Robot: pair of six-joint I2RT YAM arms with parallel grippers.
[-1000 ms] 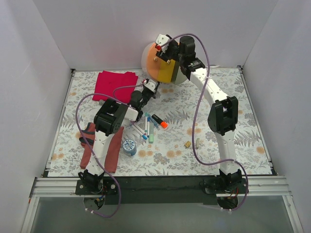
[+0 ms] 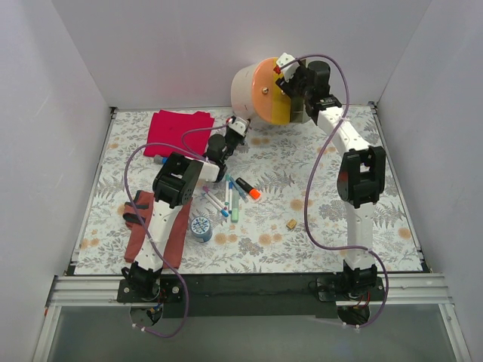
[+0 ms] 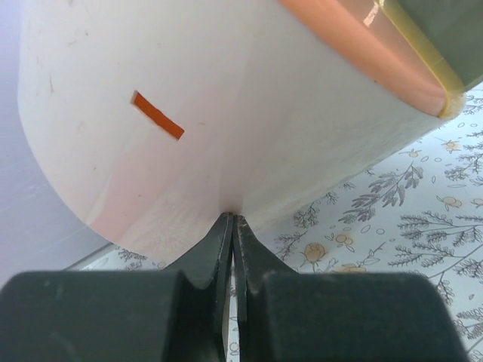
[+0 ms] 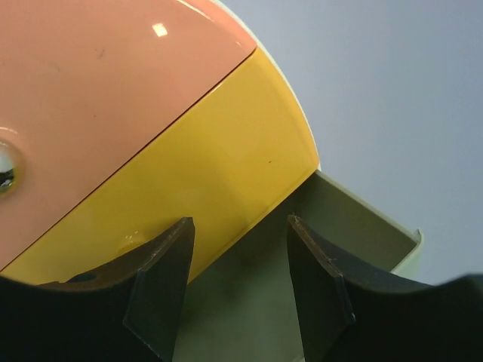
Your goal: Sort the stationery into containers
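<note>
A round white container with orange, yellow and green drawer fronts leans at the back of the table. Its green drawer stands pulled out, and the hollow inside shows in the right wrist view. Over the container's front, my right gripper is open, its fingers before the yellow front and the green drawer. My left gripper is shut against the container's lower white side, nothing visible between its fingers. Several pens lie mid-table beside a black-and-orange marker and a green stick-like item.
A blue-topped tin stands near the front. The red sheet lies at back left, a brownish-red pouch under the left arm. One small yellow block sits right of centre. The table's right side is mostly free.
My right gripper has moved right across the container's front. The container has turned, and its green drawer now stands out to the right. My left gripper has shifted only slightly.
</note>
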